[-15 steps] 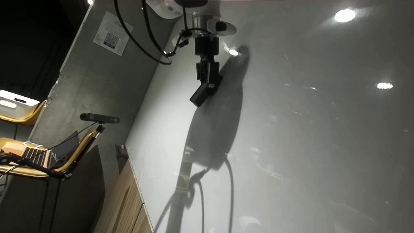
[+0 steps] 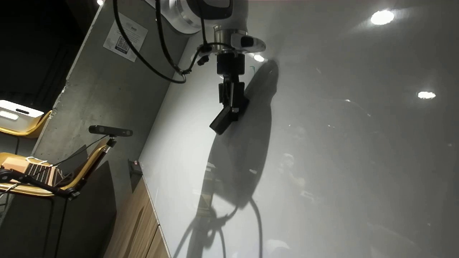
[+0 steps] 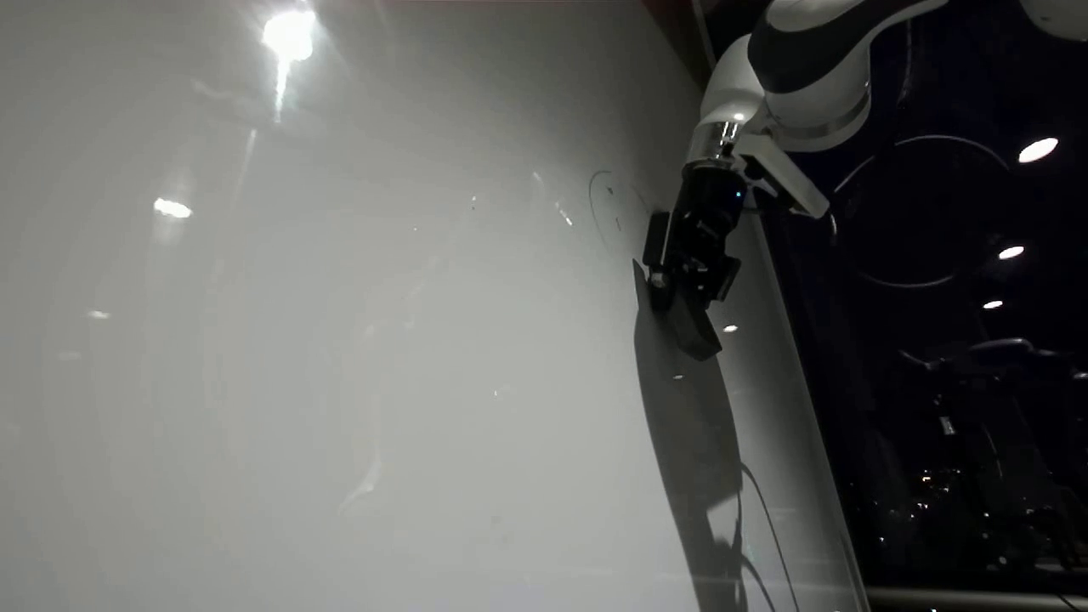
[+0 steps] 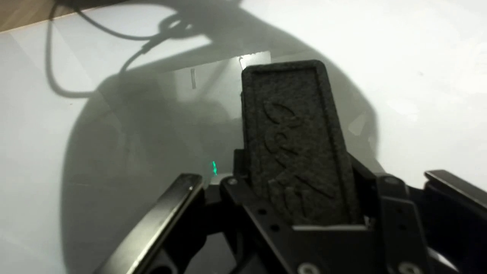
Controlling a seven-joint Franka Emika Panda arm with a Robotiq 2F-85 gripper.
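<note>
A dark grey felt block, like a whiteboard eraser [image 4: 292, 137], juts out from my gripper, which is shut on its near end. Embossed lettering marks its broad face in the wrist view. In the first exterior view the eraser [image 2: 221, 122] slants down and to the left below the black fingers. From the second exterior view, the eraser [image 3: 695, 326] lies close over the glossy white board [image 3: 408, 428]; whether it touches the surface I cannot tell. A small green mark [image 4: 214, 168] shows on the board left of the eraser, and a faint green stroke [image 2: 252, 68] lies right of the wrist.
Wooden panels [image 2: 137, 215] and a concrete wall [image 2: 116, 94] border the board on the left. A camera on a stand [image 2: 110, 130] and a chair with a laptop [image 2: 41, 172] are beyond it. Loose black cable [image 2: 150, 64] hangs by the arm. The board's wide remainder is clear.
In the first exterior view, arm, gripper and eraser have moved down the picture together, the shadow shifting with them. The green stroke beside the wrist now shows. The grip looks the same.
</note>
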